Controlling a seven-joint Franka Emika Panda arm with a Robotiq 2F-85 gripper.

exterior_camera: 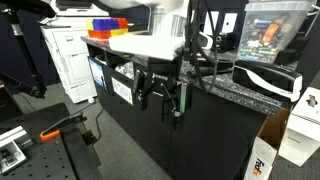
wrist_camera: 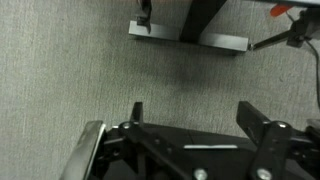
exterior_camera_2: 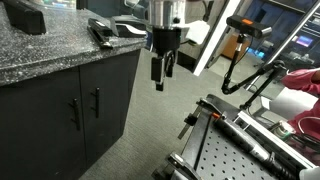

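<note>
My gripper is open, with empty space between its dark fingers in the wrist view. It points down over the grey floor [wrist_camera: 190, 75]. In exterior view 1 the gripper [exterior_camera: 160, 98] overlaps the black cabinet doors [exterior_camera: 210, 130] below the counter and partly covers their handles. From the other side, the gripper [exterior_camera_2: 163, 80] hangs in front of the cabinet, apart from the two black door handles [exterior_camera_2: 76, 114]. Both cabinet doors [exterior_camera_2: 105, 128] look closed.
On the speckled counter [exterior_camera_2: 60, 66] stand black items. A clear bin of colourful pieces [exterior_camera: 268, 35] is at the right, with colourful blocks [exterior_camera: 105, 26] at the far end. Open boxes [exterior_camera: 262, 150] stand right of the cabinet. The robot's dark table [exterior_camera_2: 235, 155] holds cables.
</note>
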